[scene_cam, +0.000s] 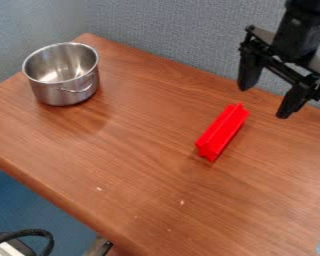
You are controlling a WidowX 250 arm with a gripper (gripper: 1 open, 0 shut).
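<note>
A long red block [222, 132] lies diagonally on the wooden table right of centre. My black gripper [267, 92] hangs at the upper right, above and beyond the block, its two fingers spread apart with nothing seen between them. A steel pot [61, 74] with a wire handle stands at the upper left of the table.
The wooden table [129, 190] is clear in the middle and front. A grey panel [176, 30] rises behind it. A black cable [29, 233] lies at the lower left, beside the table's edge.
</note>
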